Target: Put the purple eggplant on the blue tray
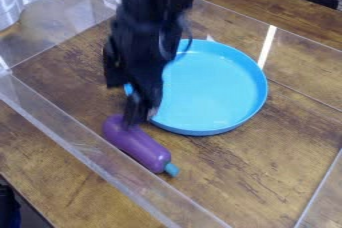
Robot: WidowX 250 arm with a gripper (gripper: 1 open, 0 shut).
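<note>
The purple eggplant (139,145) lies on the wooden table, just off the tray's front left side, its teal tip pointing to the front right. My gripper (127,97) is a dark, blurred shape over the tray's left edge and the eggplant's upper end. Its fingers look spread, with nothing seen held between them. Whether the lower finger touches the eggplant cannot be told. The round blue tray (221,92) is empty where it shows; the arm covers its left part.
A clear, low plastic wall (80,137) runs diagonally along the left, close to the eggplant. Bare table (261,167) lies open to the right and front of the tray.
</note>
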